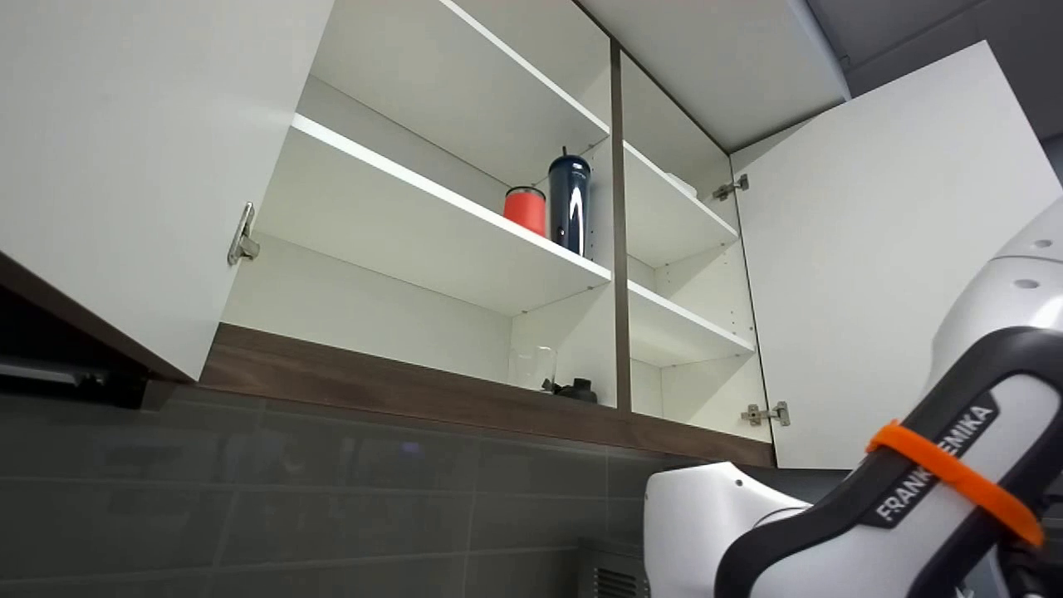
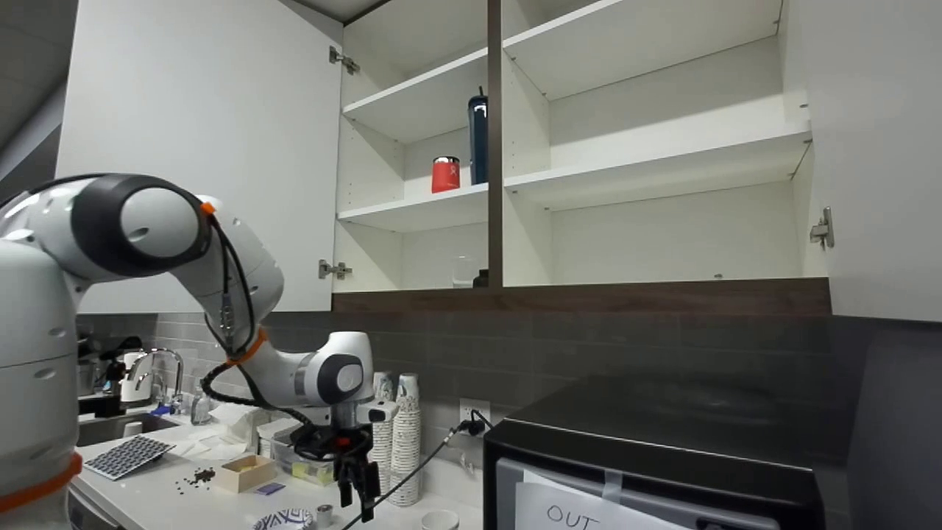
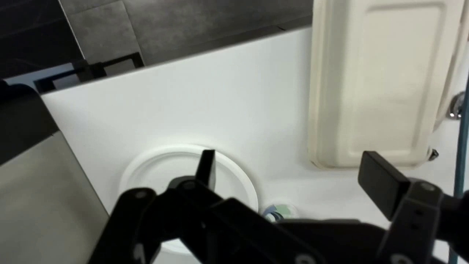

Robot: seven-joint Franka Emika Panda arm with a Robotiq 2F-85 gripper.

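Note:
My gripper stands open above a white countertop, its dark fingers wide apart with nothing held between them. Partly behind the left finger in the wrist view is a round white plate (image 3: 189, 150). A beige rectangular container (image 3: 395, 88) lies at upper right, beyond the right finger. Between the fingers and lower down, a small patterned round item (image 3: 281, 211) shows, partly covered by the gripper body. Exterior view 2 has the gripper (image 2: 358, 495) pointing down in front of stacked paper cups (image 2: 406, 442). In exterior view 1 the fingers are out of sight.
Above, the cabinet doors are open. A red tumbler (image 2: 446, 175) and a dark blue tall tumbler (image 2: 478, 141) stand on the middle shelf (image 2: 415, 212). A black appliance (image 2: 653, 442) stands to the right of the gripper. A cable (image 2: 415, 477) runs close by.

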